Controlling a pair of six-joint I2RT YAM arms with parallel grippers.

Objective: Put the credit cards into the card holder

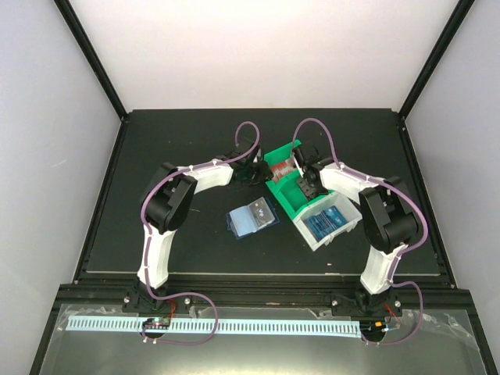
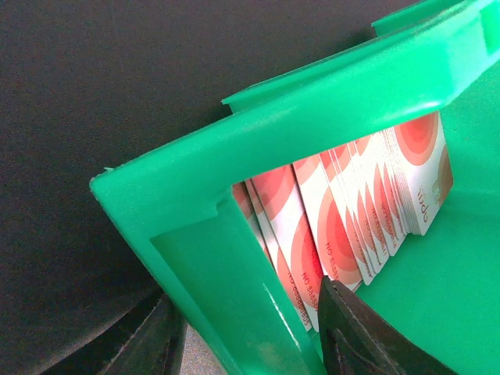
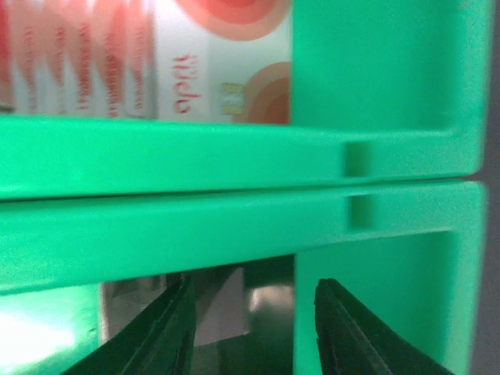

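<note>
My left gripper is shut on the wall of a green bin (image 2: 226,258), one finger on each side. White-and-red cards (image 2: 344,211) lean in a row in that bin. Over a second green bin (image 3: 391,205), beside the first, my right gripper stands part open. Dark and grey cards (image 3: 226,305) lie between and beyond its fingers; no card is visibly gripped. On the table in front, the card holder (image 1: 252,217) lies open with clear and pale blue sleeves.
A white bin (image 1: 315,241) with blue cards (image 1: 325,223) adjoins the green bins at the near right. Bare black table surrounds the card holder, and the back of the table is clear.
</note>
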